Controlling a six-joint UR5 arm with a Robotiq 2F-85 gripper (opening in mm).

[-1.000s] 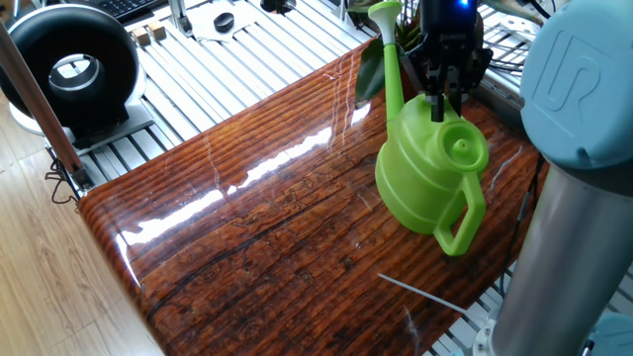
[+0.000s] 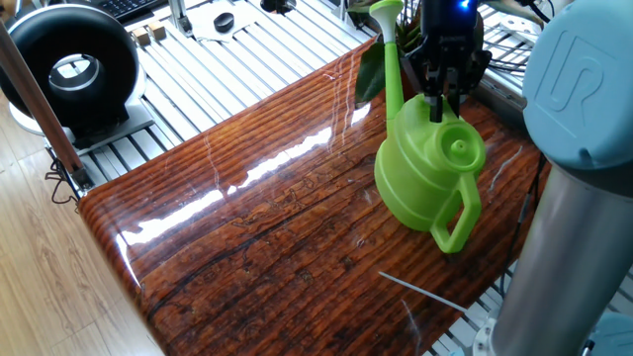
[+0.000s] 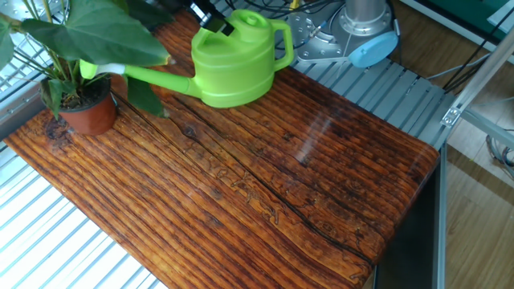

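Note:
A bright green watering can (image 2: 420, 178) is in my gripper (image 2: 444, 105), whose dark fingers are closed on the can's top near the filler opening. In exterior view 2 the can (image 3: 233, 66) looks nearly upright, its long spout (image 3: 165, 80) stretching left to a pale rose head by the plant. How much gap lies beneath the can is hard to tell. The potted plant (image 3: 90, 116) stands in a brown-red pot at the table's corner, its large leaves overlapping the spout tip. No water shows.
The glossy wooden table (image 2: 247, 237) is otherwise clear. A black ring-shaped device (image 2: 74, 69) stands on the slatted metal bench at the left. The robot's grey arm column (image 2: 564, 267) rises close at the right, with cables behind the can.
The can has shifted slightly left in exterior view 1. My gripper stays nearly in place and keeps its grip.

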